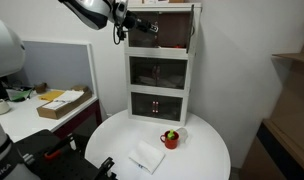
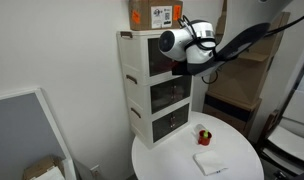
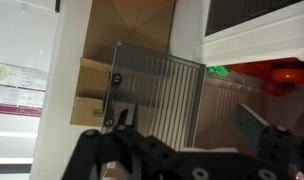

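In front of the top compartment of the white cabinet (image 1: 130, 75) my gripper (image 1: 148, 30) hangs in the air. The wrist view shows its dark fingers set wide apart, so the gripper is open, with nothing between them. A ribbed see-through panel (image 3: 157, 90) lies beyond the fingers. To its right, a red object (image 3: 287, 75) and a small green one (image 3: 220, 70) show inside a compartment. In the second exterior view, the white arm (image 2: 197, 45) hides part of the cabinet's upper front.
On the round white table (image 1: 207, 160) stand a red mug (image 1: 171, 141) with something green in it and a folded white cloth. A cardboard box sits on top of the cabinet. An open carton (image 1: 67, 102) lies at the left.
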